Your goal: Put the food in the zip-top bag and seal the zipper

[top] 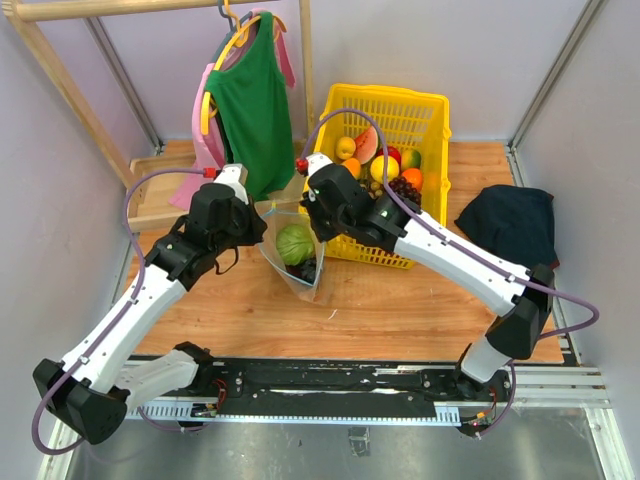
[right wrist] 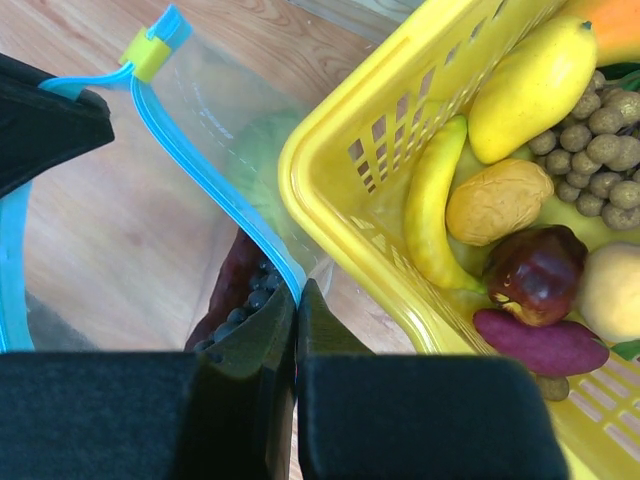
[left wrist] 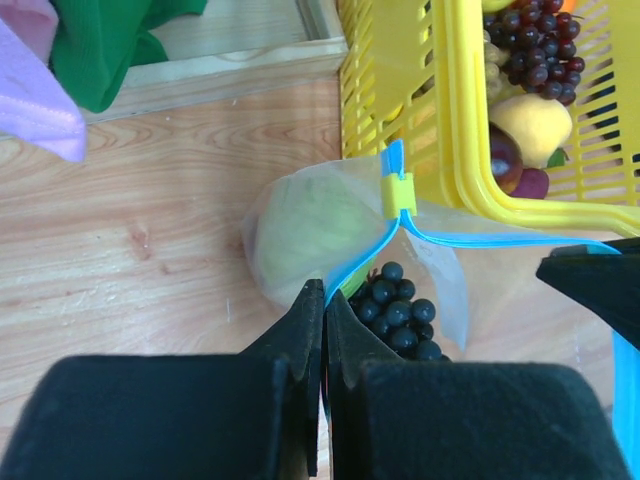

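Observation:
The clear zip top bag (top: 308,291) stands on the table with its mouth spread wide between both grippers. Inside it are a green cabbage (top: 295,244) and dark grapes; a long dark red item (right wrist: 227,284) shows beside the grapes in the right wrist view. Blue zipper strips line the mouth, and a yellow-green slider (left wrist: 398,194) sits at one end. My left gripper is shut on one side of the rim. Opposite, my right gripper is shut on the other side, where the blue strip (right wrist: 222,192) runs between its fingertips.
A yellow basket (top: 436,110) full of fruit stands close behind the bag, near the right gripper. Clothes (top: 252,110) hang from a wooden rack at back left. A dark cloth (top: 508,226) lies on the right. The front of the table is clear.

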